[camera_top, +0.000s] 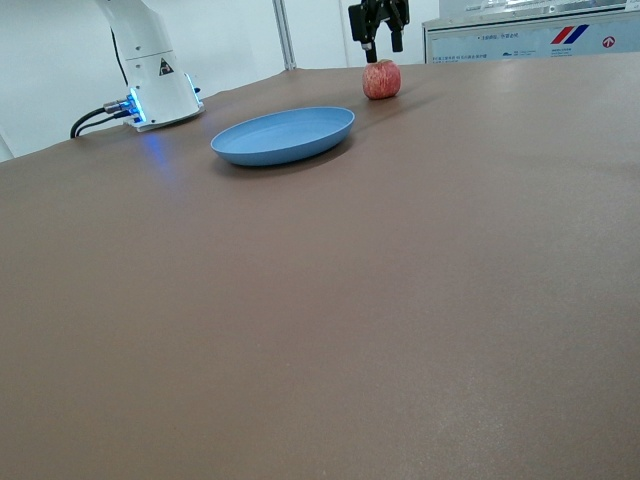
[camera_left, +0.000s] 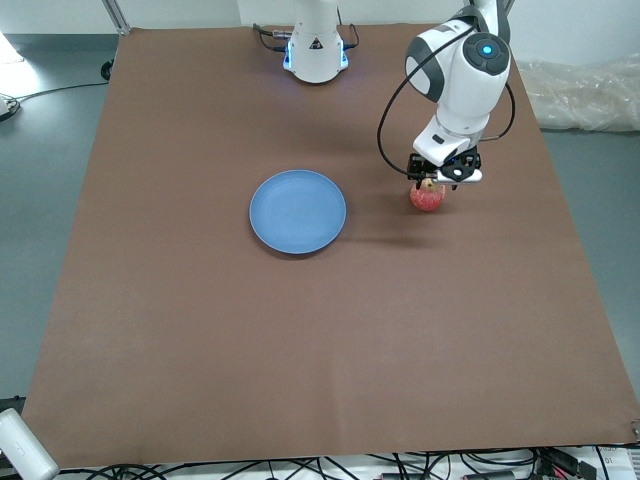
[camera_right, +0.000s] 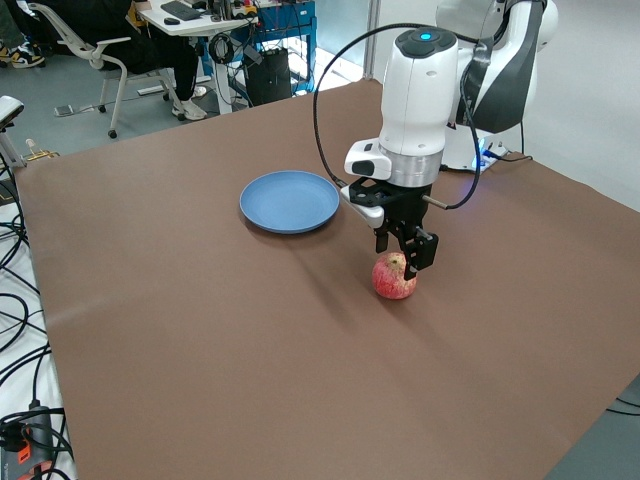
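A red apple (camera_left: 427, 198) (camera_top: 381, 82) (camera_right: 394, 282) sits on the brown table. My black gripper (camera_left: 436, 182) (camera_top: 383, 50) (camera_right: 395, 258) hangs just over it, fingers spread apart with the apple below them, not around its middle. A flat blue plate (camera_left: 298, 211) (camera_top: 282, 136) (camera_right: 289, 202) lies beside the apple, to its left in the left and right views.
The robot's white base (camera_left: 316, 55) stands at the back of the table (camera_left: 200, 330). The rest of the tabletop is bare. Cables and equipment lie beyond its edges.
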